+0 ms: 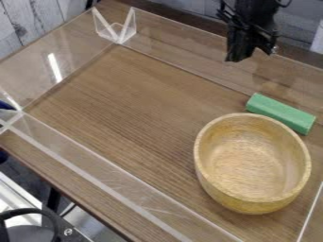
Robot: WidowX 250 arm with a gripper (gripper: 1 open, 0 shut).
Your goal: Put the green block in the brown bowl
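The green block (281,113) lies flat on the wooden table at the right, just behind the brown bowl (206,168). No gap can be made out between the block's near edge and the bowl's far rim. Nothing shows inside the bowl. At the top right, beyond the block, is my dark gripper (236,54), pointing down and apart from both things. Its fingers are small and dark here, so their opening cannot be told, and no green shows at them.
Clear table (127,99) spreads across the middle and left. A transparent piece (115,25) stands at the far left edge. Clear walls border the table, and black cables (28,225) lie at the lower left.
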